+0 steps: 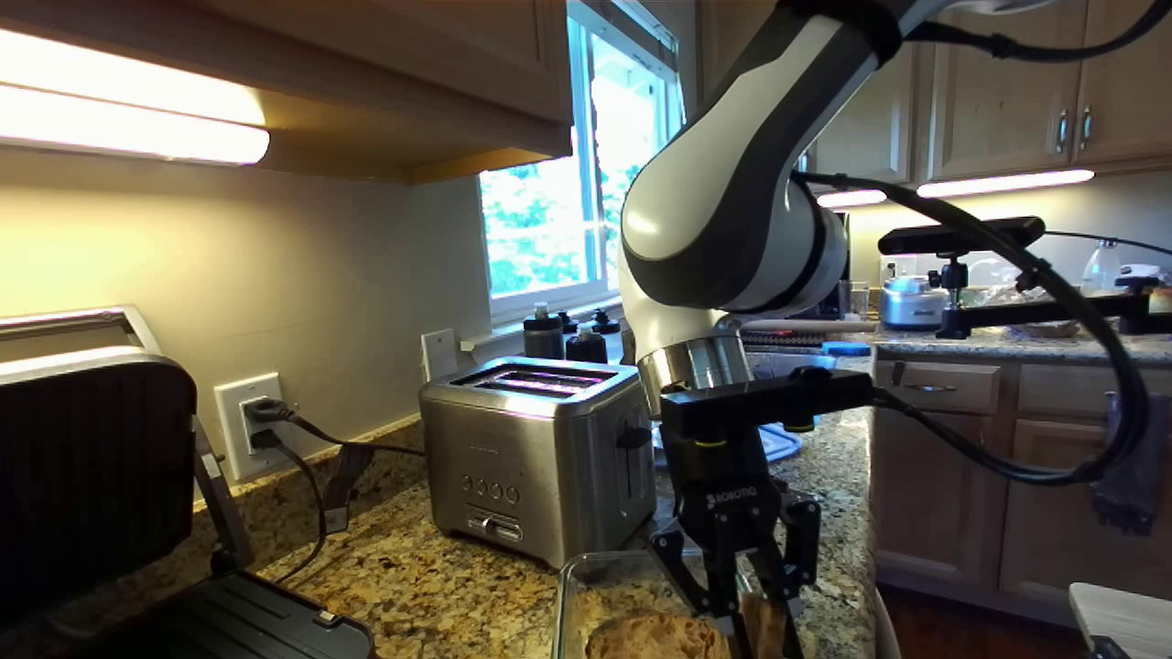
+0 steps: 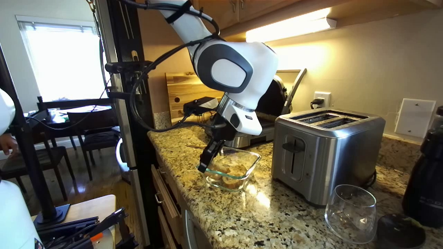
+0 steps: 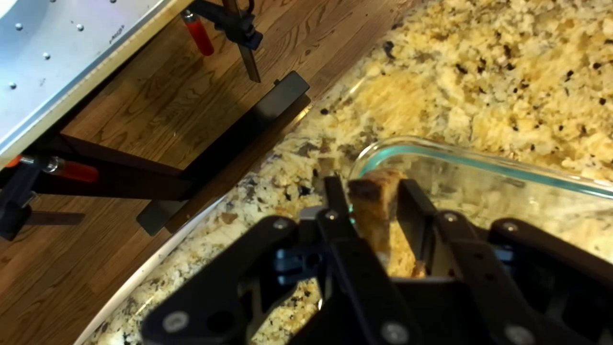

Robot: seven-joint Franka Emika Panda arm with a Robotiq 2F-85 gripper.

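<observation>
A piece of bread (image 3: 374,212) stands on edge between my gripper's fingers in the wrist view, with a finger against each side. My gripper is shut on it, at one end of the glass container (image 3: 488,164). In exterior view 1 the gripper (image 1: 753,621) reaches down at the container's right side, its fingertips near the bottom edge of the picture. More bread (image 1: 656,637) lies inside the container there. From exterior view 2, bread (image 2: 233,176) shows through the glass container (image 2: 254,162), and the gripper (image 2: 203,166) hides the held piece.
A steel toaster (image 1: 527,461) stands just behind the container. An open black grill (image 1: 99,461) is at the left. In exterior view 2, an empty glass (image 2: 351,213) stands before the toaster. The counter edge (image 2: 178,195) runs close beside the container.
</observation>
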